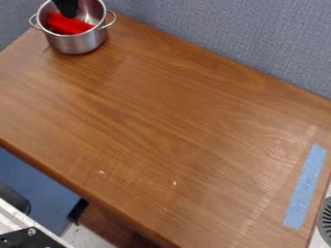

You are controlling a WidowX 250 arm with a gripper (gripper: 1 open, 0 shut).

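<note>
A steel pot [79,41] with two loop handles stands at the table's far left corner, a red object [70,25] lying inside it. The dark gripper [66,10] reaches in from the top edge over the pot, mostly cut off by the frame. Whether its fingers are open or shut is too small and cropped to tell.
The wooden table [168,126] is clear apart from the pot and some tape. A strip of blue tape [305,184] lies at its right end. Grey padded walls border the back, and white hardware with a dark part shows at the lower left.
</note>
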